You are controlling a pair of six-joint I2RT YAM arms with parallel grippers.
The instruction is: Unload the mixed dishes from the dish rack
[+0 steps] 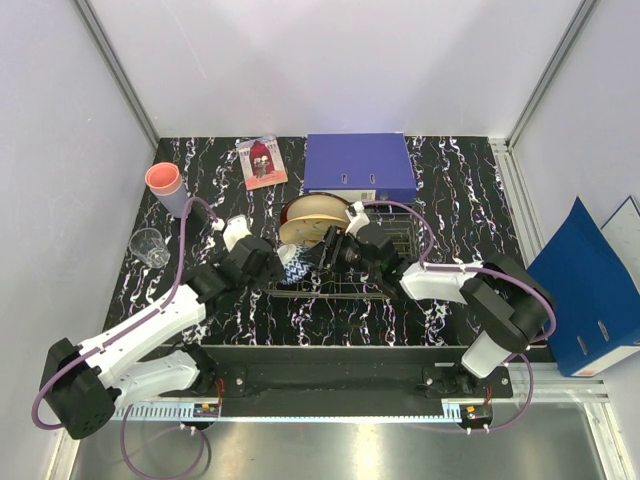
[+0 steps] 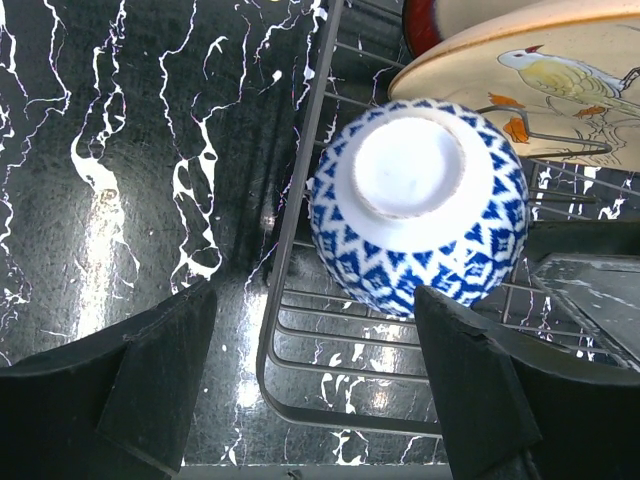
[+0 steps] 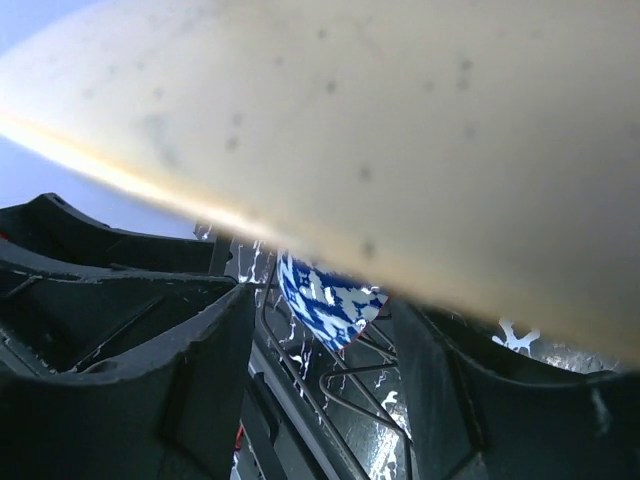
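Observation:
A blue-and-white zigzag bowl point(image 2: 420, 230) lies upside down in the left end of the dish rack point(image 2: 270, 350). Behind it stand a cream plate with a painted bird point(image 2: 560, 75) and a red-brown rimmed dish point(image 2: 425, 22). My left gripper is open over the rack's left end, nothing between its fingers. My right gripper is at the plates, its fingers apart; a pale plate point(image 3: 330, 130) fills the upper right wrist view close above them, and the bowl shows beyond. Whether anything is between those fingers is unclear.
A stack of cups point(image 1: 165, 185) and a clear glass point(image 1: 150, 247) stand at the left. A blue binder point(image 1: 360, 160) and a booklet point(image 1: 262, 160) lie behind the rack. The counter right of the rack is clear.

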